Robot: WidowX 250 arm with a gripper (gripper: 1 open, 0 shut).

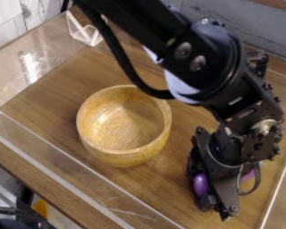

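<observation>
My gripper [214,186] is low over the table at the lower right, shut on a purple object [200,184] that is mostly hidden behind its fingers and housing; a bit of purple also shows at its right side. To the left of the gripper, apart from it, an empty wooden bowl [124,126] sits upright on the table.
The wooden table [56,98] has clear room left of the bowl and between bowl and gripper. Clear plastic edging runs along the left and front sides. A grey wall [259,54] stands at the back.
</observation>
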